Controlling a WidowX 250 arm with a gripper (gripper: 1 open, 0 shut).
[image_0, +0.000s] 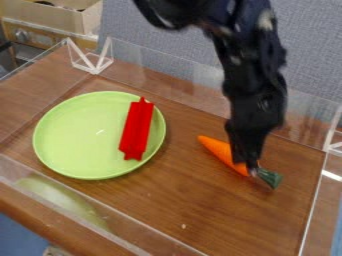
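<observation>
An orange carrot (223, 152) with a green top (267, 178) lies diagonally on the wooden table (160, 210), right of a green plate (74, 135). My black gripper (249, 158) is low over the carrot, partly covering it and blurred, so its fingertips are unclear; it looks shut, and I cannot see whether it touches the carrot. A red block (135, 130) rests on the plate's right side.
A clear barrier with white brackets (88, 62) runs along the back edge of the table before a grey wall. The table's front middle is bare.
</observation>
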